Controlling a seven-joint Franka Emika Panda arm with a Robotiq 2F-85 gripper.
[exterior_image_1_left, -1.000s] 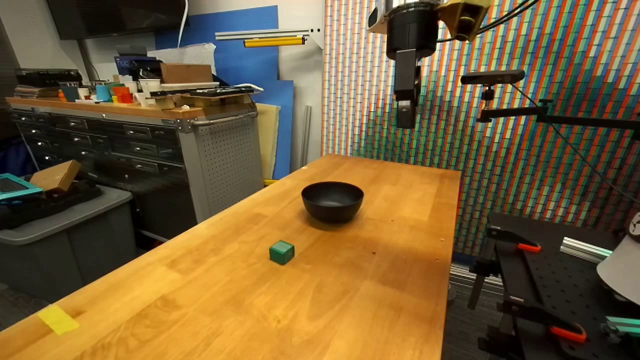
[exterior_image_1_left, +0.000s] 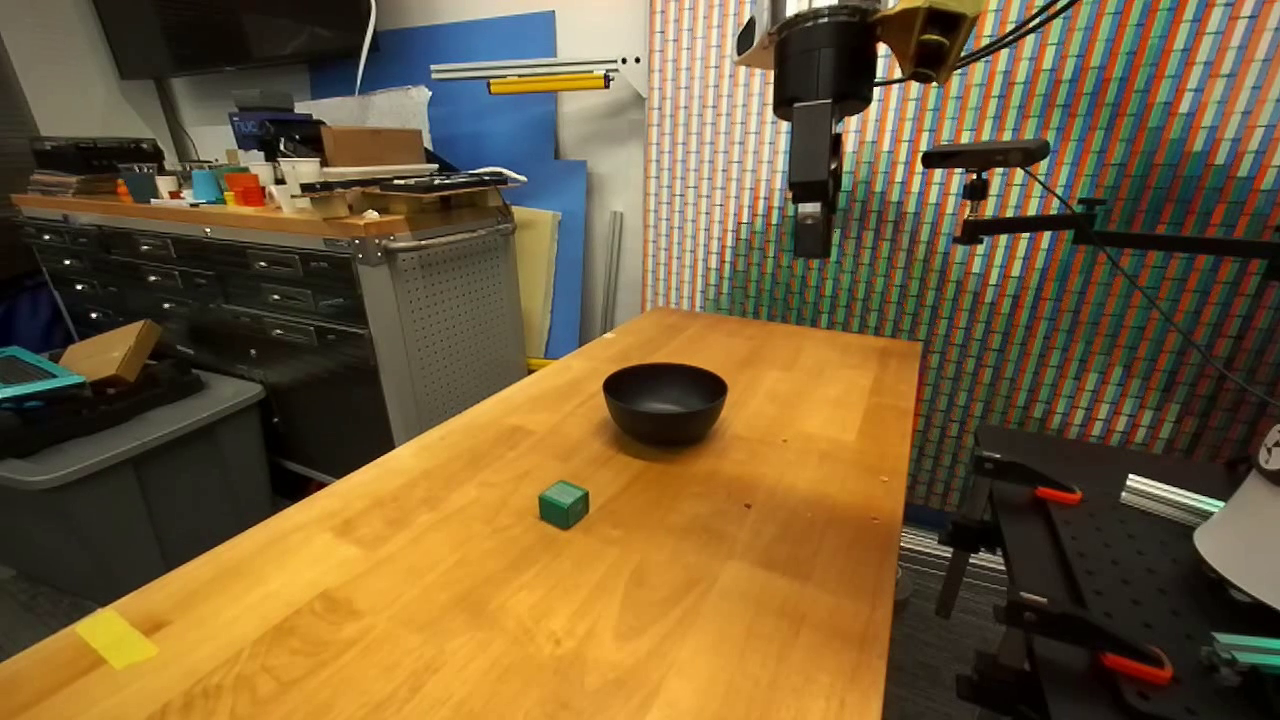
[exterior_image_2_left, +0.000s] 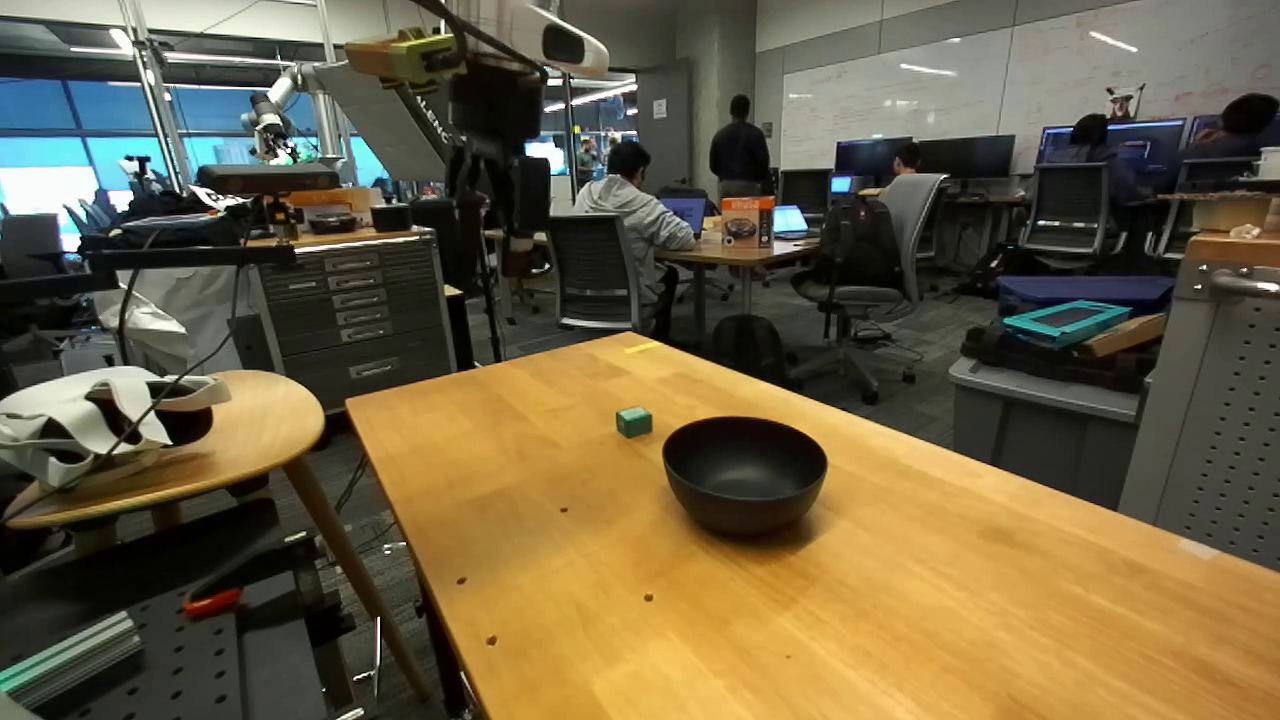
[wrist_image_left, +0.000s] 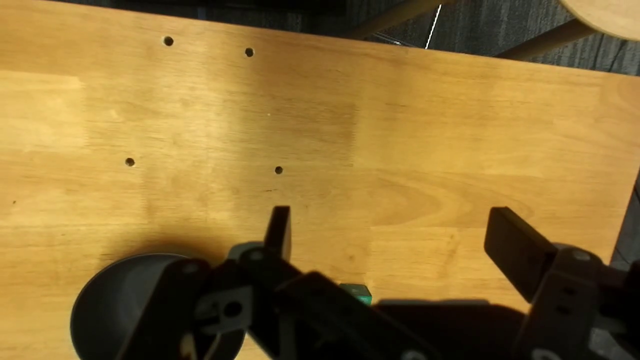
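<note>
A small green cube (exterior_image_1_left: 564, 505) rests on the wooden table, apart from a black bowl (exterior_image_1_left: 665, 404). In the second exterior view the cube (exterior_image_2_left: 633, 421) lies behind and left of the bowl (exterior_image_2_left: 744, 474), whose inside looks empty. High above the tabletop hangs my gripper (exterior_image_1_left: 813, 240). From the wrist, its fingers (wrist_image_left: 519, 252) are spread wide with nothing between them, so the gripper is open. Most of the cube (wrist_image_left: 358, 292) is hidden behind the gripper's body there, and the bowl (wrist_image_left: 126, 300) is partly covered at lower left.
Bare tabletop (exterior_image_1_left: 720, 612) surrounds the cube and bowl. A strip of yellow tape (exterior_image_1_left: 116, 638) marks one table edge. A camera on an arm (exterior_image_1_left: 986, 154) stands off to the side, and a round stool (exterior_image_2_left: 240, 432) is beside the table.
</note>
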